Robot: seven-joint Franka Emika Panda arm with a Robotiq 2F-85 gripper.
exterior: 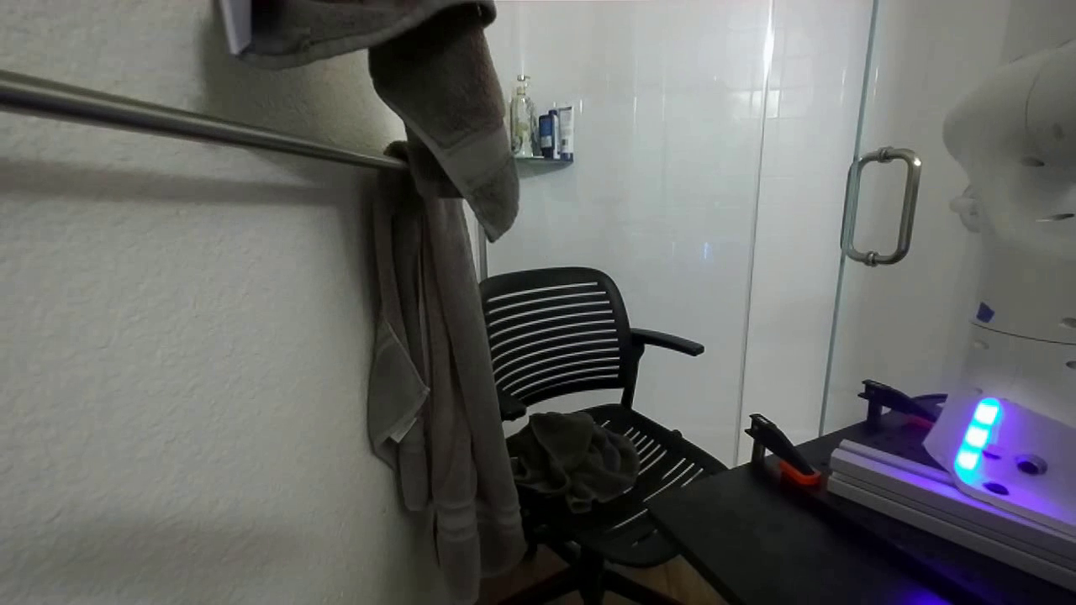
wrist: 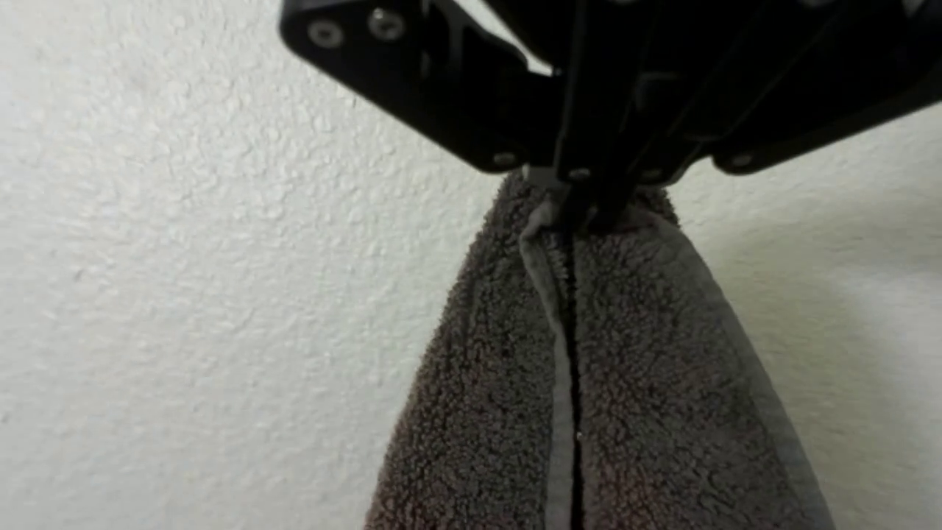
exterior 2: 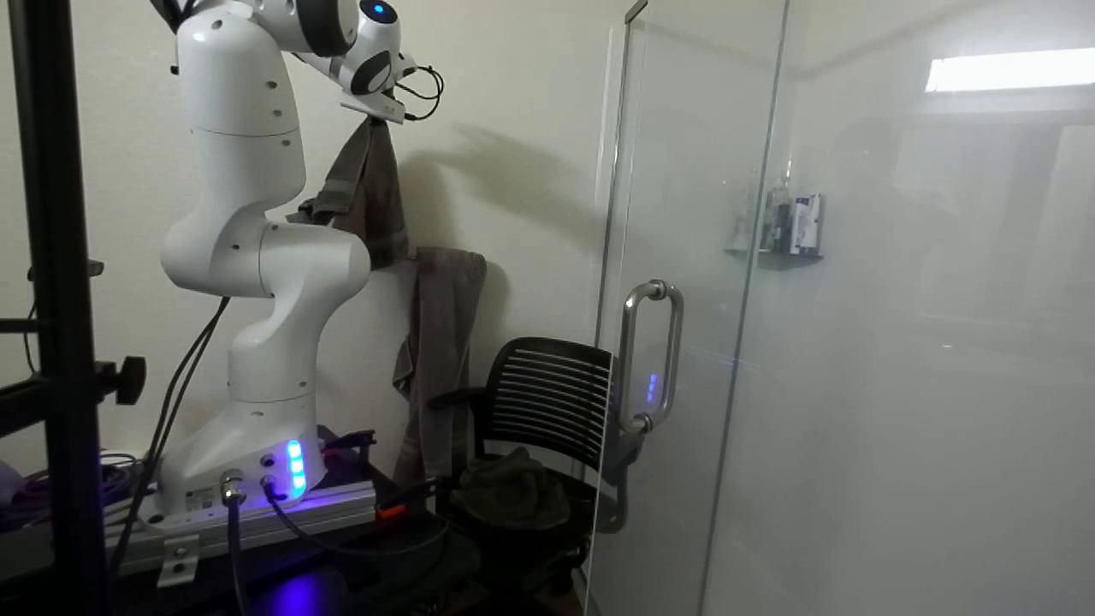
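Observation:
A grey-brown towel (wrist: pixel 671 371) hangs from my gripper, which is shut on its top in the wrist view; the cloth spreads downward from the fingertips. In exterior view 1 this towel (exterior: pixel 444 101) is at the top, its lower corner hanging in front of the rail's far end, and the gripper is out of frame. Exterior view 2 shows the towel (exterior 2: pixel 375 195) below the wrist, near the wall. Another grey towel (exterior: pixel 449 403) is draped over the metal rail (exterior: pixel 202 123). A dark crumpled cloth (exterior: pixel 575 459) lies on the chair seat.
The black chair (exterior: pixel 555 333) stands below the rail's far end. A glass shower door with a metal handle (exterior: pixel 908 212) is to the right, and bottles (exterior: pixel 550 131) sit on a corner shelf. Clamps (exterior: pixel 782 449) hold the robot's base rail on the black table (exterior: pixel 746 534).

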